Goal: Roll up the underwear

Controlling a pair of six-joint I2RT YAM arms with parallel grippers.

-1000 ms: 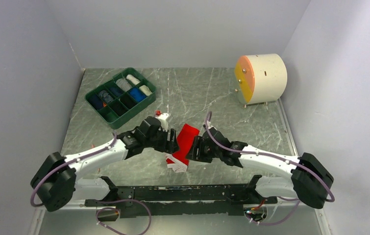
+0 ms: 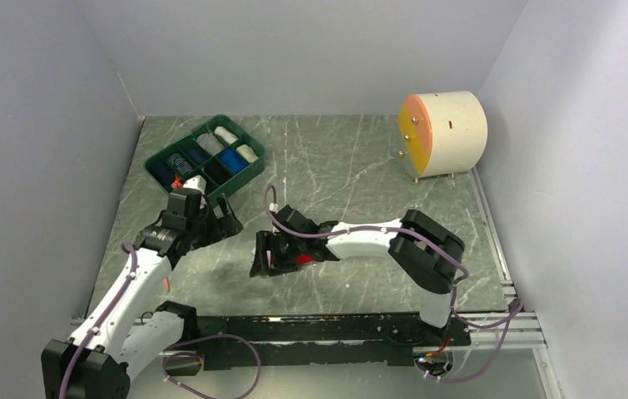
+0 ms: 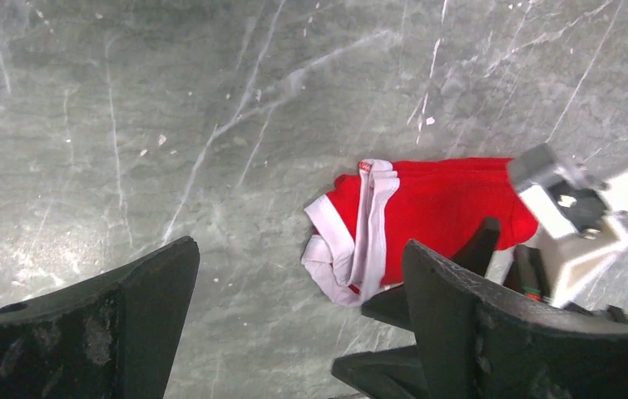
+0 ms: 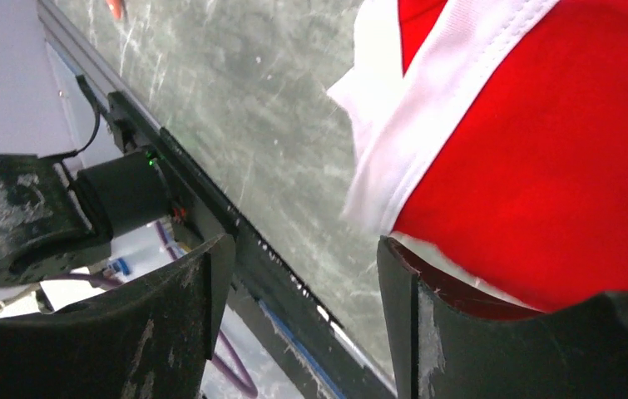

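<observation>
Red underwear (image 3: 443,195) with a pale pink waistband (image 4: 422,116) lies folded on the grey marble surface. In the top view it is mostly hidden under my right gripper (image 2: 264,258), which hovers over it, part open, the cloth below its fingertips in the right wrist view. My left gripper (image 2: 223,218) stands open and raised to the upper left of the underwear, with nothing between its fingers in the left wrist view.
A green compartment box (image 2: 252,170) with rolled cloths stands at the back left. A white drum-shaped cabinet (image 2: 456,133) with coloured fronts stands at the back right. The surface between them is clear.
My left gripper has drawn back left and up, away from the underwear. My right gripper has moved left over the underwear, covering much of it in the top view.
</observation>
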